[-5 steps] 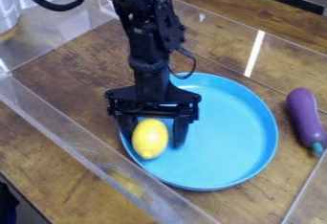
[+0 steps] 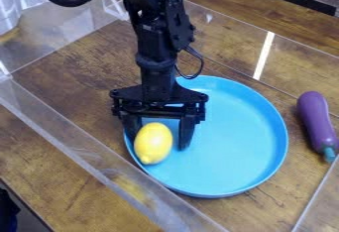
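My black gripper (image 2: 158, 115) reaches down from the top over the left part of a blue plate (image 2: 241, 147). A yellow oval object (image 2: 154, 144) lies on the plate directly below the gripper, between or just in front of its fingers. The fingertips are dark and overlap, so I cannot tell whether they grip it.
A purple eggplant-like object (image 2: 316, 122) lies on the wooden table right of the plate. A clear wall or edge runs diagonally along the lower left. Bare wood (image 2: 73, 77) is free at the upper left and top right.
The gripper has shifted very slightly; the yellow object and plate look almost the same.
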